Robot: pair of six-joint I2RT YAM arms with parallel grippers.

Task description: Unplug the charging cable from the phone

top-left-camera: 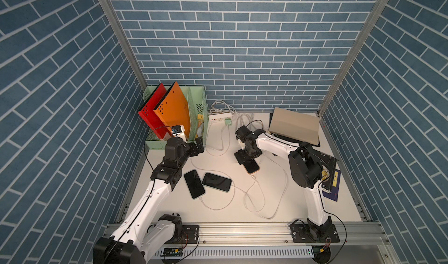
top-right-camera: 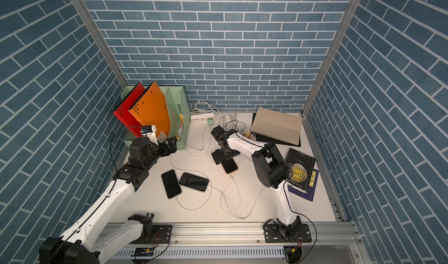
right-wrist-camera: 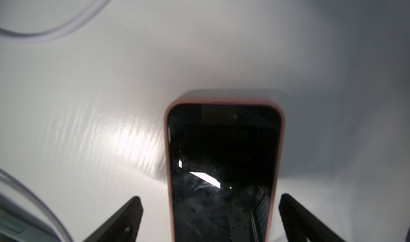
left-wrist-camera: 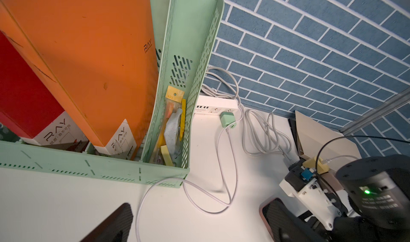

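A phone in a pink case (right-wrist-camera: 224, 156) lies screen up on the white table, its upper end in the right wrist view and its lower end cut off. My right gripper stands open over it, one finger at each side. In the top left view a white cable end (top-left-camera: 253, 176) lies close by that phone's front edge; whether they touch, I cannot tell. Two more dark phones lie left of it, one slanted (top-left-camera: 194, 184) with a cable (top-left-camera: 212, 209) at its lower end, one sideways (top-left-camera: 217, 182). My left gripper is open and empty beside the green organizer.
The green organizer (left-wrist-camera: 106, 170) holds red and orange folders at the back left. A power strip (left-wrist-camera: 215, 105) carries a green charger (left-wrist-camera: 227, 118). A laptop (top-left-camera: 294, 126) and books (top-left-camera: 332, 184) lie right. Front table is mostly clear apart from cables.
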